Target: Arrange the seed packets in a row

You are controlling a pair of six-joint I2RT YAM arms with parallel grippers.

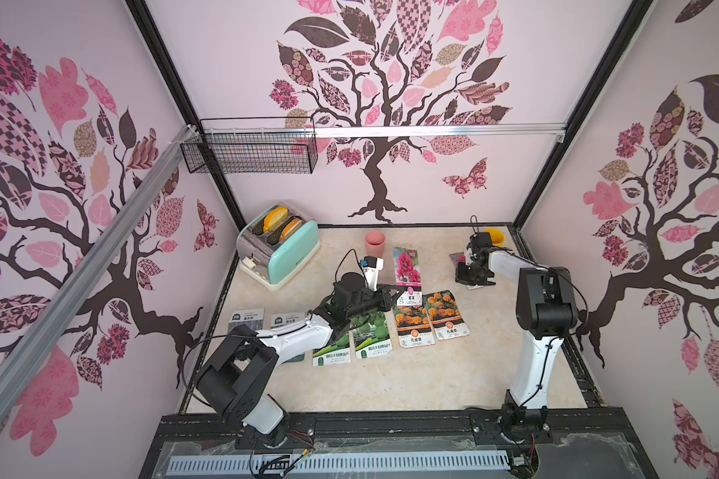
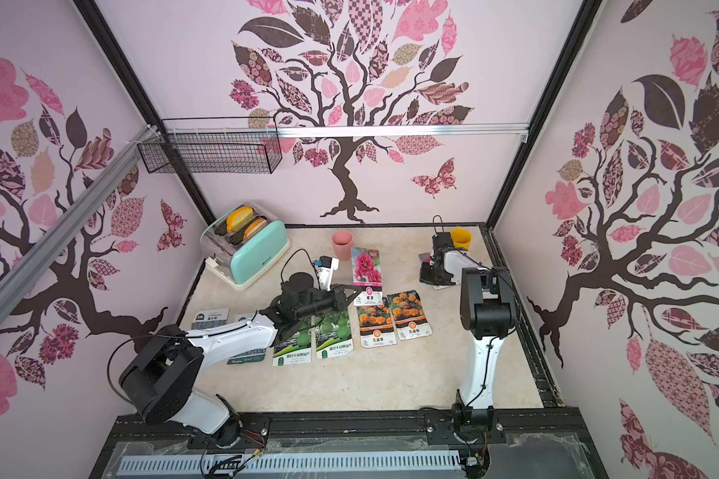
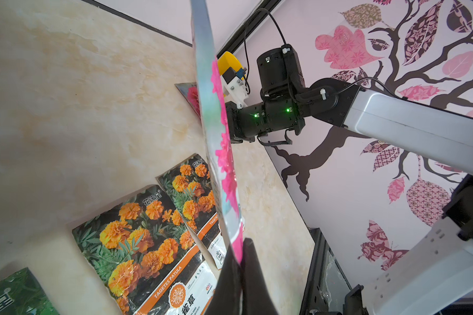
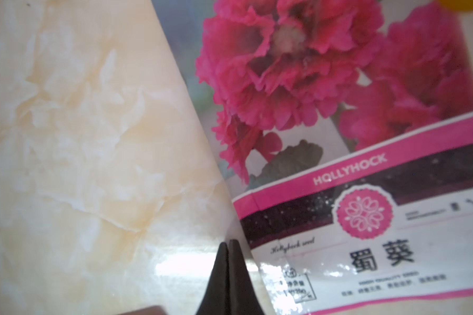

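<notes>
My left gripper is shut on the edge of a pink hollyhock packet [image 3: 223, 141], which stands up from its fingers. From above, this packet [image 1: 408, 275] shows over two orange marigold packets [image 1: 445, 313] lying side by side. At the back right lies a second hollyhock packet [image 4: 373, 210], flat and slanted. Close by its left edge, my right gripper points down, shut, with nothing visible between its fingers; its arm hides part of that packet from above. Two green packets [image 1: 373, 335] and two greyish packets [image 1: 246, 321] lie left, partly under the left arm.
A pink cup [image 1: 374, 242] stands at the back, a yellow cup [image 2: 461, 237] in the back right corner. A teal-and-white toaster [image 1: 283, 251] fills the back left. Bare table [image 1: 455, 375] lies in front and to the right of the marigold packets.
</notes>
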